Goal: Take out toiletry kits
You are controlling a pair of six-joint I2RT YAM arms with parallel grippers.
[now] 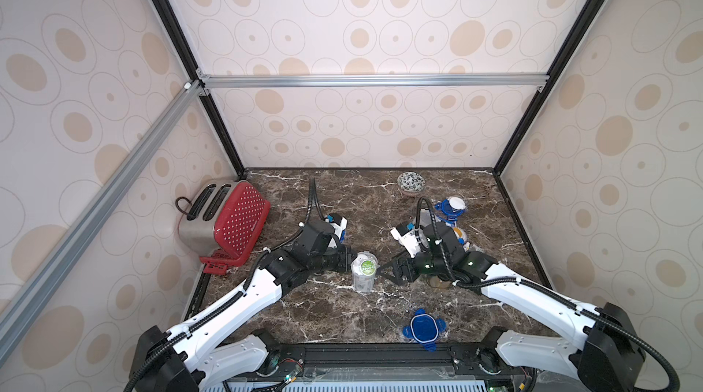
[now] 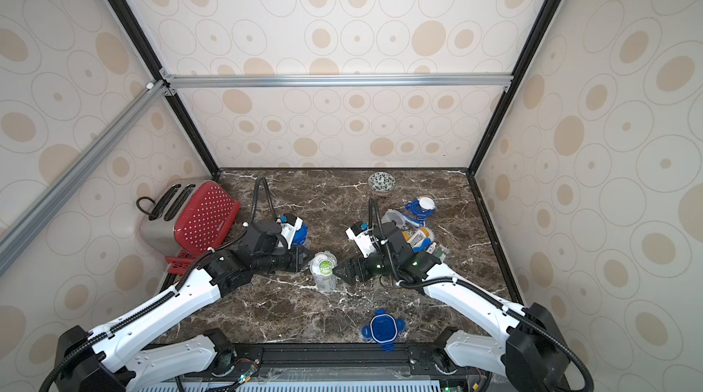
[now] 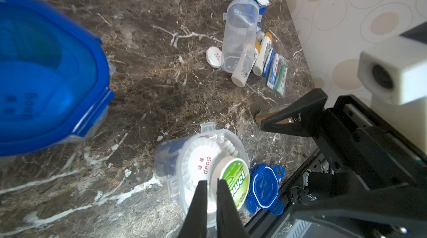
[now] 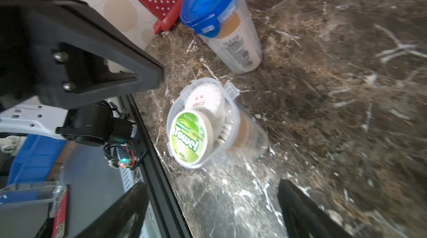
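A clear kit container (image 4: 251, 140) stands uncovered at centre table, with a white soap packet (image 4: 205, 98) and a green-labelled towel puck (image 4: 189, 136) at its mouth. Its blue lid (image 1: 424, 327) lies flat near the table's front edge. My left gripper is shut beside the container's mouth, nothing showing between its fingers. From the other side, my right gripper faces the container with its fingers spread wide and empty. Another kit, still under a blue lid (image 4: 213, 2), stands behind the left gripper.
At the right lie an emptied clear container (image 3: 240, 33), a soap packet (image 3: 214, 56), several tubes and small packets. A patterned bowl (image 1: 410, 183) is at the back. The red toaster (image 1: 230, 223) occupies the left side. Bare tabletop shows at front left.
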